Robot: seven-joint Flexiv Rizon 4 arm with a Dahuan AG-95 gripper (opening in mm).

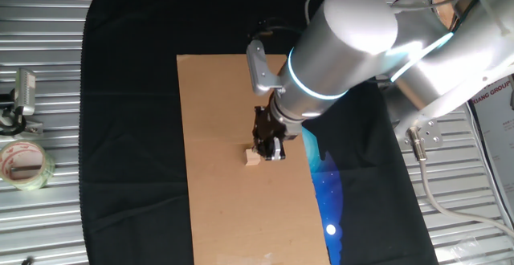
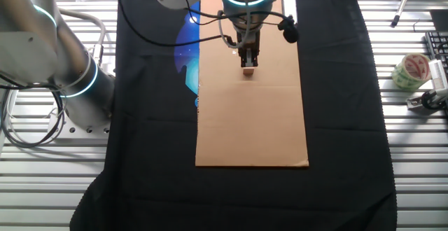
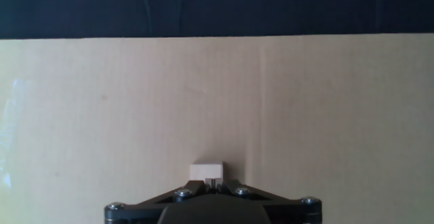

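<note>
A small pale wooden block (image 1: 252,157) rests on the brown cardboard sheet (image 1: 233,209). In exterior view 1 my black gripper (image 1: 274,152) is right beside it, on its right. From exterior view 2, the block (image 2: 248,71) shows just below the fingertips of the gripper (image 2: 248,61). The wrist view has the gripper with its tips together and nothing visible between them. Just beyond those tips lies the block (image 3: 205,171), its near side partly covered by them. Whether they touch the block I cannot tell.
Black cloth (image 1: 132,161) surrounds the cardboard, with a blue printed shape (image 1: 325,197) along one edge. A tape roll (image 1: 26,166) lies off to the side on the ribbed metal table (image 1: 44,225). Most of the cardboard is bare. Cables (image 2: 171,44) hang near the arm.
</note>
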